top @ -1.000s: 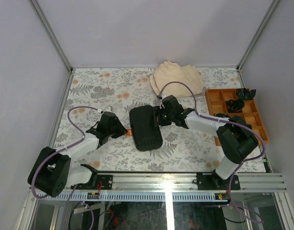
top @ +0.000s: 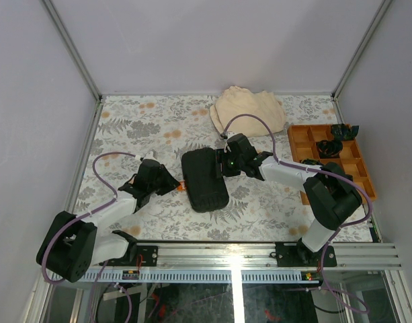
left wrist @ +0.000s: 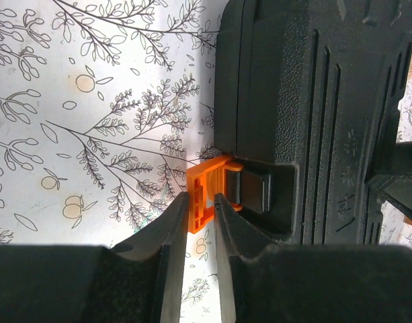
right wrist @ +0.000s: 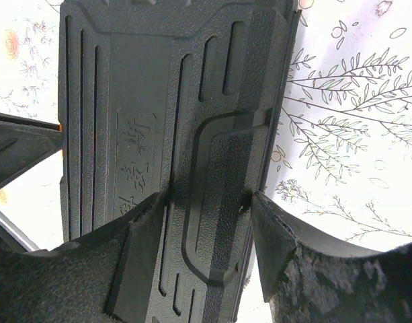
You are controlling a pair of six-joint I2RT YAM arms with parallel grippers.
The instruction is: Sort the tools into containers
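A closed black plastic tool case (top: 206, 180) lies on the patterned cloth in the middle. From its left side sticks out an orange latch (left wrist: 198, 195), swung away from the case wall. My left gripper is at this latch, a narrow gap between its fingertips, the latch's outer edge by the left one. Whether it grips the latch does not show. On the case's other side, my right gripper is shut on the case, its fingers (right wrist: 146, 225) spanning the raised handle outline near the edge.
An orange compartment tray (top: 302, 142) with black items inside stands at the right. A beige cloth (top: 248, 110) lies crumpled at the back. The table left of the case, behind the left arm, is clear.
My left gripper has shifted very slightly by the latch. The right arm stays in place, and the case has hardly moved.
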